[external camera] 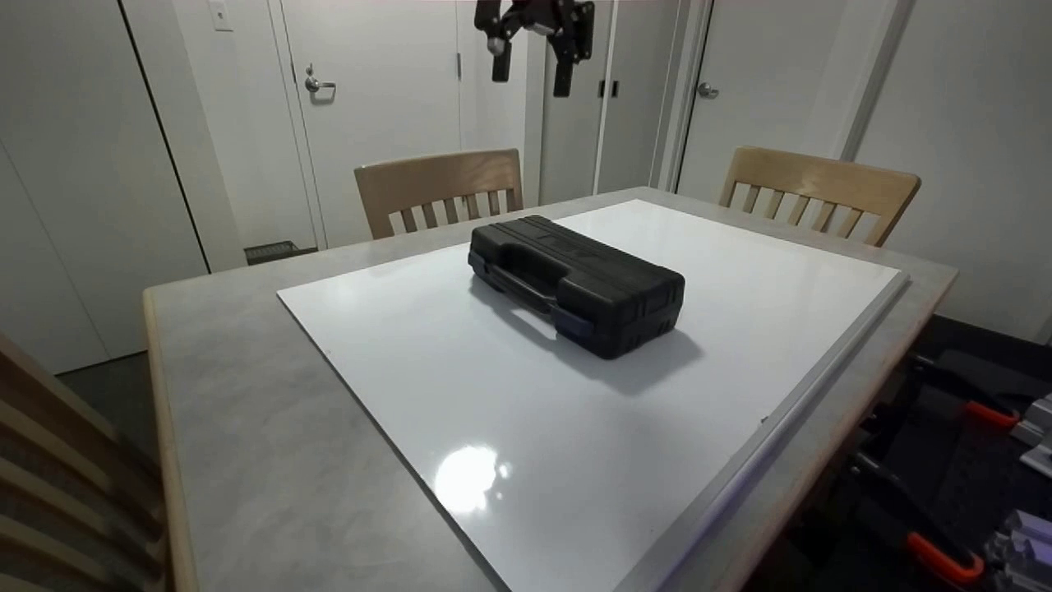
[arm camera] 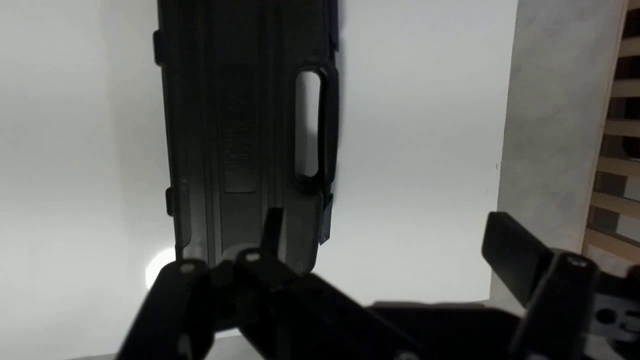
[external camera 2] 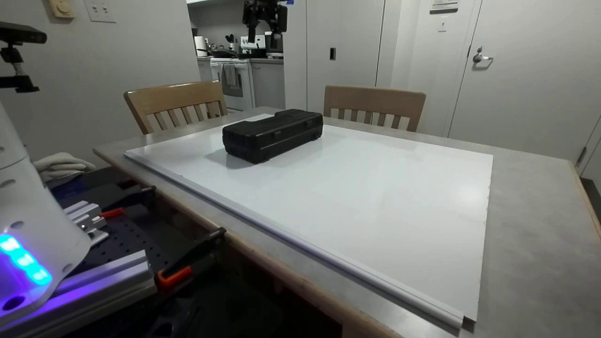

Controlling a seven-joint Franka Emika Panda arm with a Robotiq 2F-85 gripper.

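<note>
A black hard-shell case (external camera: 592, 281) lies flat on the white board, its carry handle (external camera: 525, 291) facing the left side of the table in exterior view 1. Seen from above in the wrist view, the case (arm camera: 240, 132) runs up and down the picture, with the handle slot (arm camera: 307, 123) along its right side. My gripper (external camera: 532, 80) hangs high over the table, well above the case and apart from it. Its fingers (arm camera: 511, 255) are spread wide with nothing between them, so it is open. Exterior view 2 catches the gripper (external camera 2: 263, 40) at the top edge.
The white board (external camera: 444, 365) covers most of the table and is otherwise bare. A raised rail (external camera 2: 315, 250) lines its edge on the robot's side. Wooden chairs (external camera 2: 374, 101) stand around the table. Clamps (external camera 2: 191, 259) sit by the robot base.
</note>
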